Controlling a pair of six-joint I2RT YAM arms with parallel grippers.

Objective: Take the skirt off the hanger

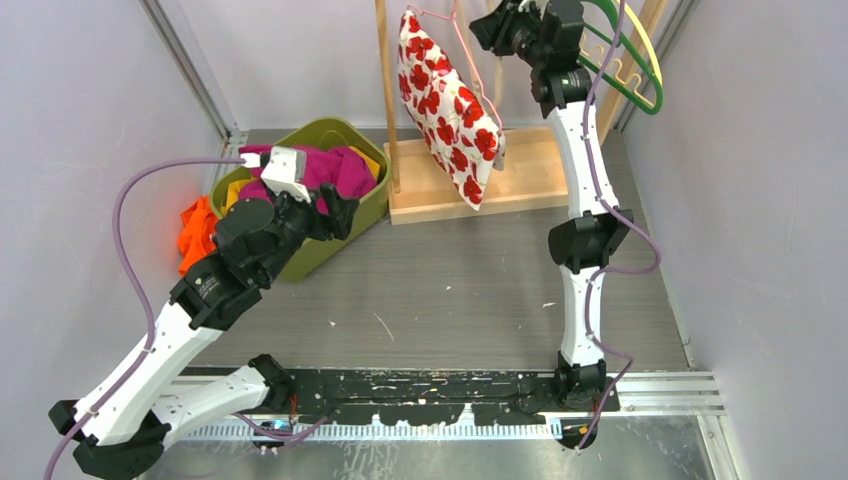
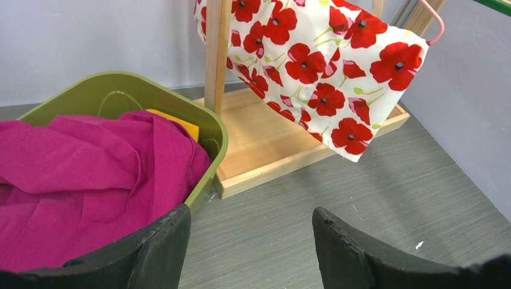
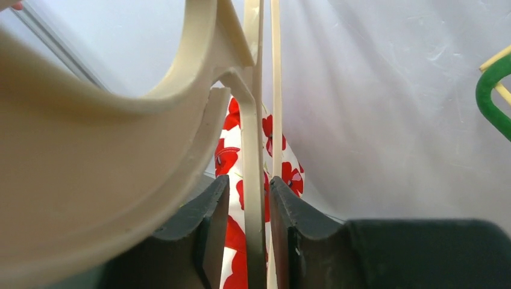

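Observation:
The white skirt with red poppies (image 1: 450, 110) hangs slanted from a pink hanger (image 1: 478, 68) on the wooden rack, its low corner above the rack's base. Up at the right of it is my right gripper (image 1: 482, 38), part open. In the right wrist view a cream hanger (image 3: 254, 198) passes between its fingers, and the skirt (image 3: 232, 156) shows behind. My left gripper (image 1: 338, 212) is open and empty by the green bin's right rim. In the left wrist view the skirt (image 2: 328, 78) hangs well beyond its spread fingers (image 2: 166, 241).
Magenta cloth (image 1: 335, 170) fills much of the green bin (image 1: 365, 210), and an orange cloth (image 1: 196, 235) lies beside it. The rack's front post (image 1: 388, 100) stands left of the skirt. Green hangers (image 1: 650, 105) hang at right. Floor in front is clear.

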